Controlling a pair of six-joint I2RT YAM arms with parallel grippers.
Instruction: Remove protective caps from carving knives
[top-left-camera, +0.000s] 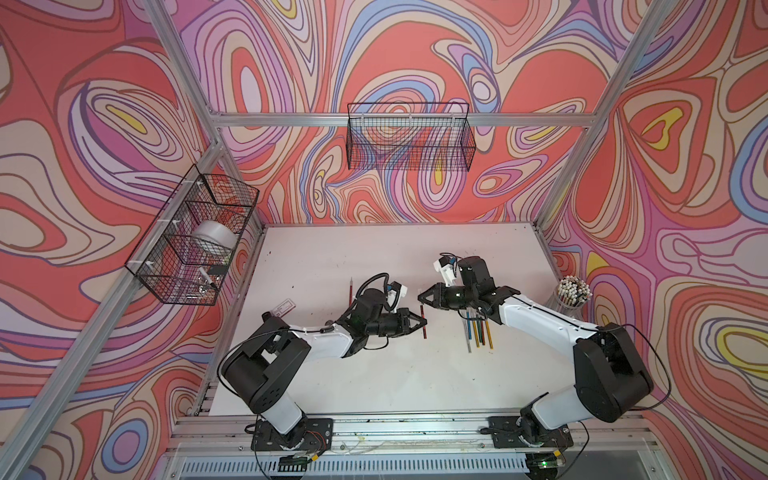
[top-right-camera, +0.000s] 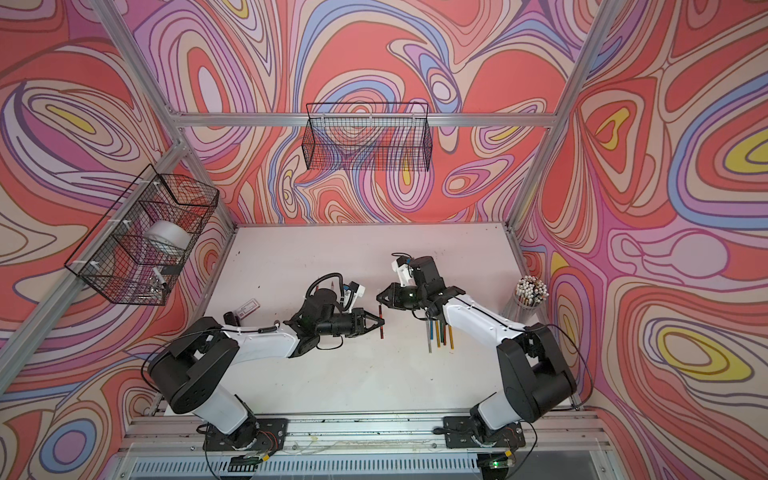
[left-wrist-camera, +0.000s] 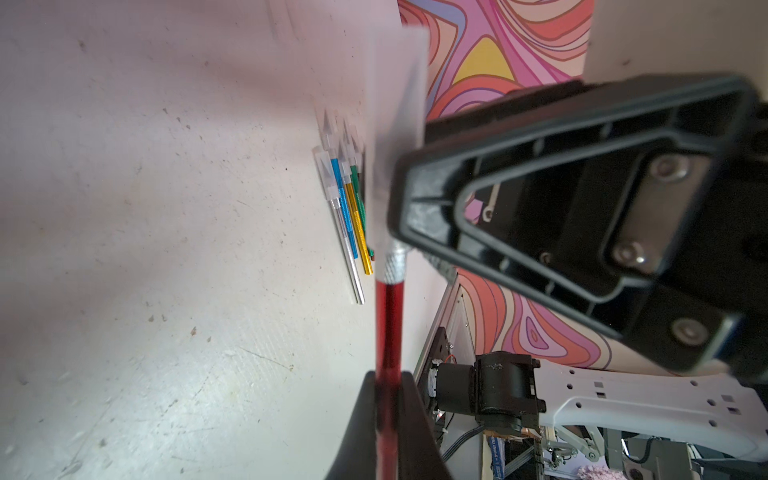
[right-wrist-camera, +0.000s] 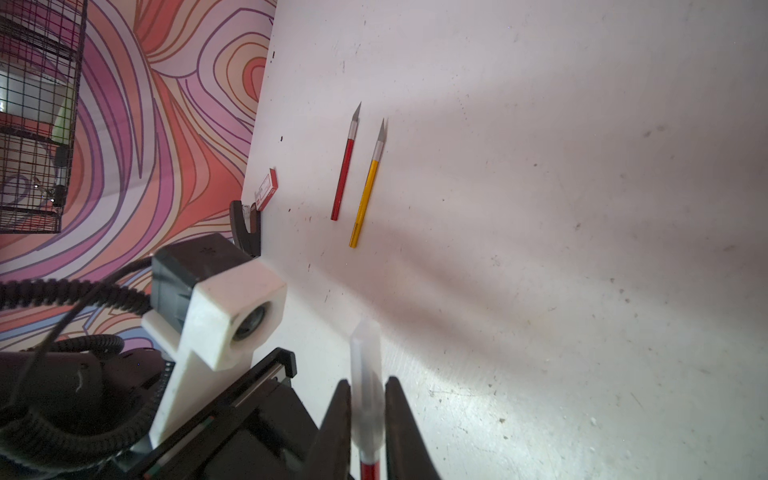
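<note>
A red knife (left-wrist-camera: 389, 328) is held level off the table, its frosted cap (left-wrist-camera: 396, 88) at the far end over the blade. My left gripper is shut on its red handle, low in the left wrist view. My right gripper is at the cap, with the frosted cap (right-wrist-camera: 365, 352) between its fingertips; whether they touch it cannot be told. Several capped knives (left-wrist-camera: 344, 192) lie grouped on the table, to the right in the top views. On the other side, a red knife (right-wrist-camera: 343, 180) and a yellow knife (right-wrist-camera: 366, 200) lie with bare blades.
A small red-and-white box (right-wrist-camera: 266, 189) and a dark object (right-wrist-camera: 246, 228) lie near the table's left edge. Wire baskets (top-left-camera: 196, 240) hang at the left and back. A round container (top-left-camera: 572, 292) stands at the right edge. The table's front is clear.
</note>
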